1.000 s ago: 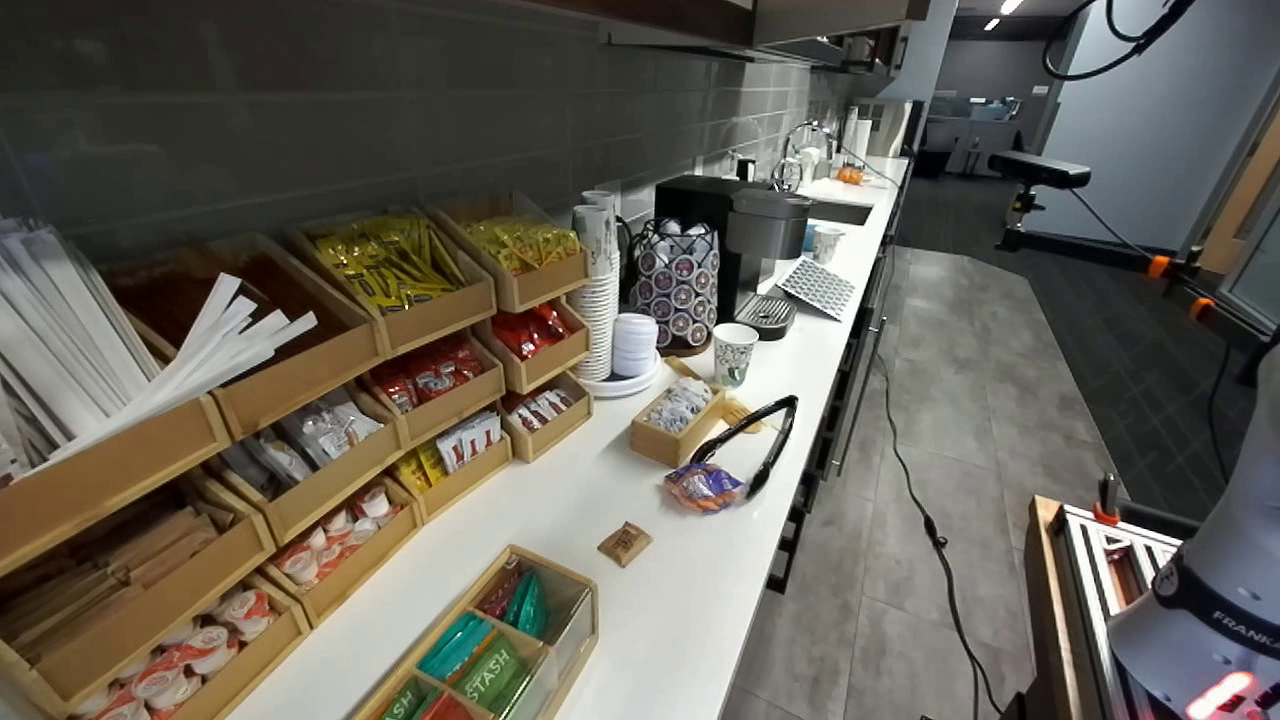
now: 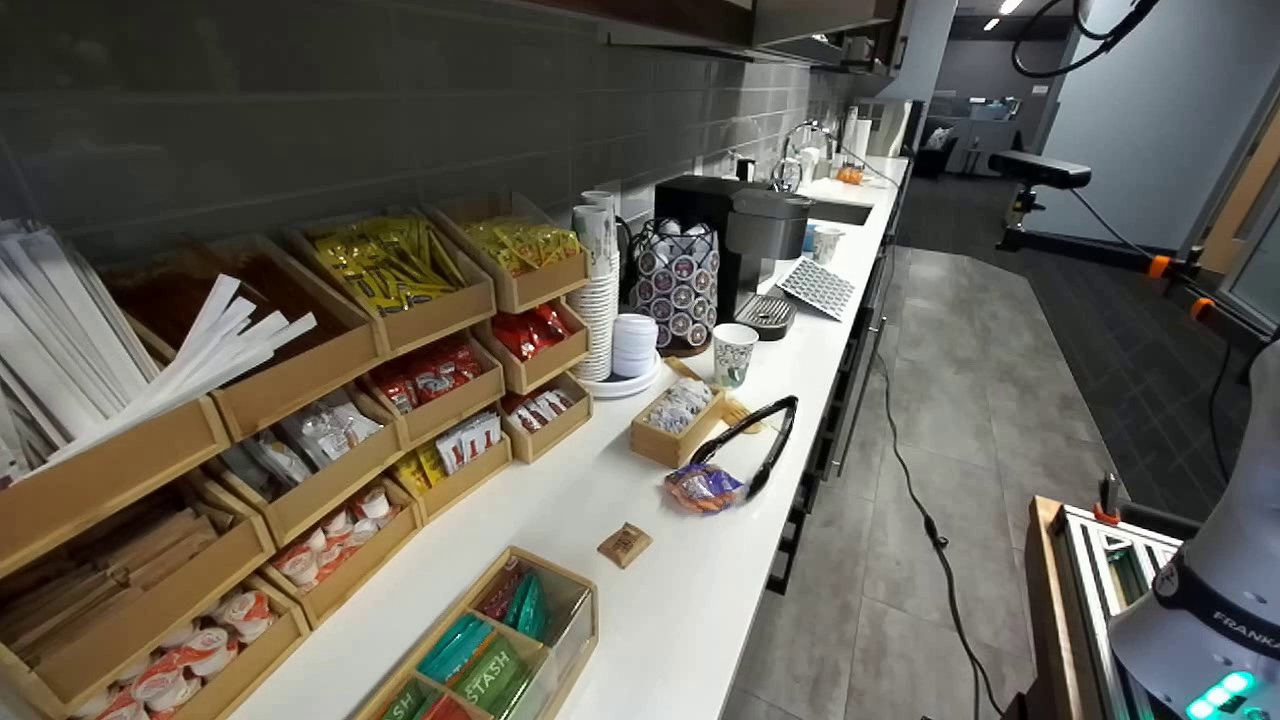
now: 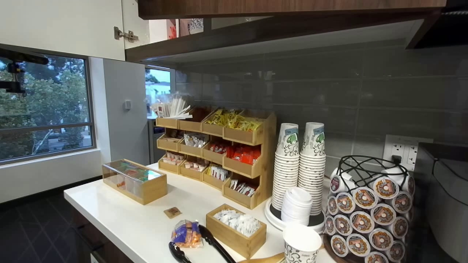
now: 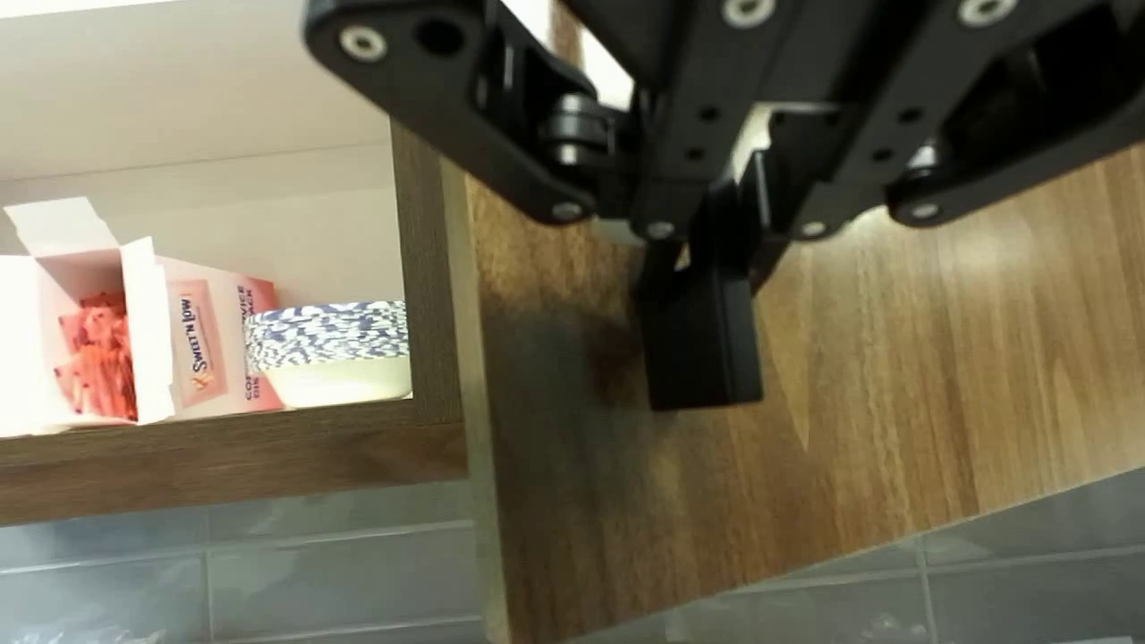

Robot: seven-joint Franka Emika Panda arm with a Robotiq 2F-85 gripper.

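Note:
In the wrist view my gripper is in front of a wood-grain cabinet door (image 4: 912,354). Its black fingers (image 4: 698,338) are closed together over the door's face, near its left edge; whatever lies between them cannot be made out. To the left is an uncovered cabinet shelf, where a pink-and-white sweetener box (image 4: 204,343) stands with its flaps up, beside a patterned pack (image 4: 327,333). Exterior view 2 has a white cabinet door panel (image 3: 61,26) standing open, with a metal hinge (image 3: 125,34). Exterior view 1 shows only the lower arm (image 2: 1212,600).
On the white counter (image 2: 528,516) are a tiered rack (image 3: 241,164), a tea box (image 3: 153,186), paper cups (image 3: 287,175), a pod holder (image 3: 368,219), black tongs (image 3: 215,243) and a bin of white packets (image 3: 237,232). The counter lies below the cabinets.
In exterior view 1 the arm's base light has turned from red to green. The cable at top right has shifted left, and the upper cabinet panel's right edge has moved slightly left.

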